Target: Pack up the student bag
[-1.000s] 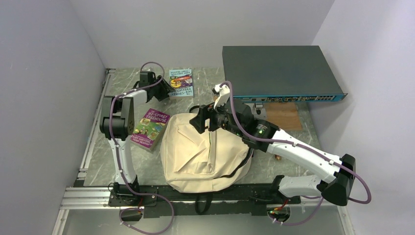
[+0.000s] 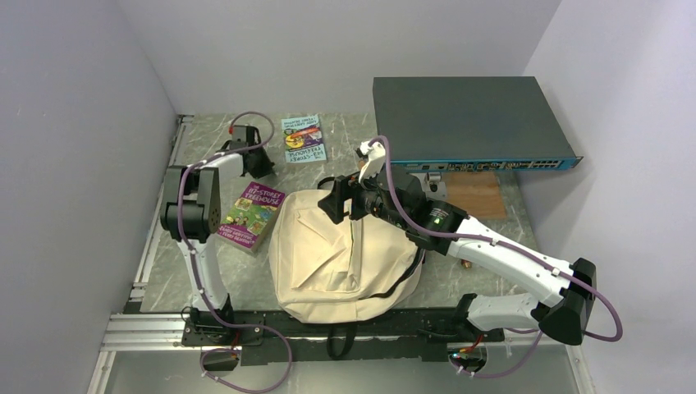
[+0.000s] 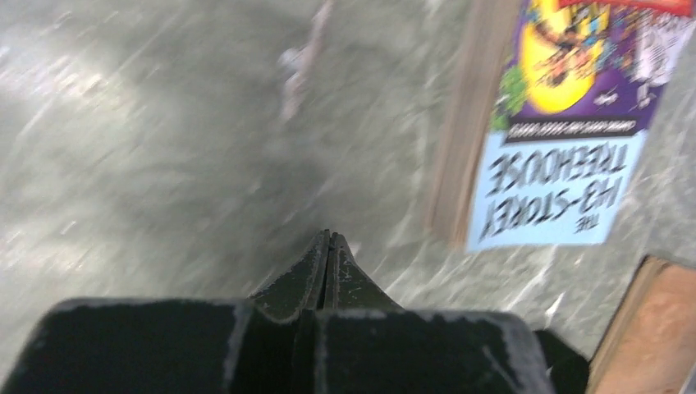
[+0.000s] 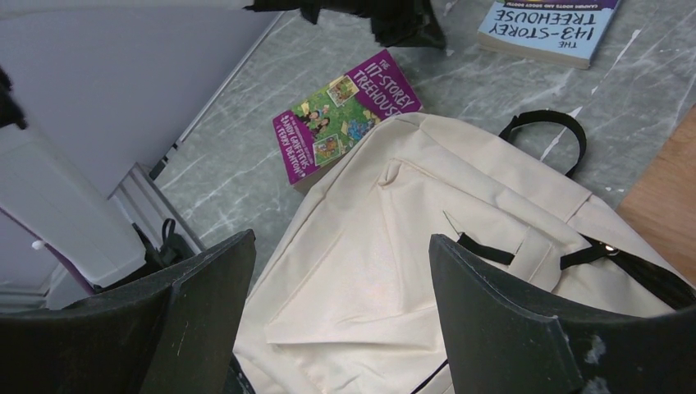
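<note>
My left gripper is shut with nothing between its fingers, and bare table shows around its tips. To its right, apart from it, the blue and purple 143-Storey Treehouse book [image 3: 554, 190] lies flat. Between the left arm and the bag, a purple 117-Storey Treehouse book [image 2: 253, 215] rests tilted on the table. The cream bag [image 2: 316, 254] lies at the front middle, its black zip along the right side. Over the bag hangs my right gripper, its fingers [image 4: 193, 312] spread wide and empty.
A large dark box with ports [image 2: 476, 123] overhangs the back right. Beneath it shows a brown clipboard [image 2: 476, 195] with a metal clip. The bag's black strap loop [image 4: 548, 119] sticks up at its far edge. Bare table lies left of the 143-Storey book.
The fingers of my left gripper closed on nothing and missed the 143-Storey Treehouse book. My left gripper has drawn back leftward from the 143-Storey book's edge, closing as it went. The book has shifted and turned slightly. The right arm and bag have stayed put.
</note>
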